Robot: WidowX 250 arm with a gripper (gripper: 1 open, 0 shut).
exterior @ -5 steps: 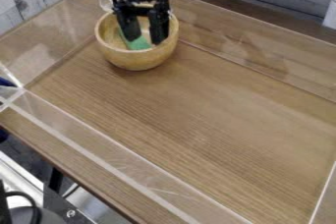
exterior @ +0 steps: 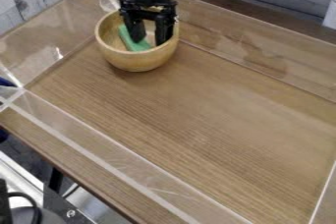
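Observation:
A tan bowl (exterior: 137,58) sits near the back of the wooden table. A green object (exterior: 132,35) lies inside it, toward the left. My black gripper (exterior: 147,26) is over the bowl and down into its top, with its fingers apart; it hides part of the bowl's inside. Whether it touches the green object is unclear.
The wooden table (exterior: 197,140) is clear in the middle and front. A clear strip runs along the left side. Black parts or cables show at the lower left edge, and white surfaces at the upper corners.
My gripper has shifted slightly over the bowl since about a second ago. The bowl stands in about the same place.

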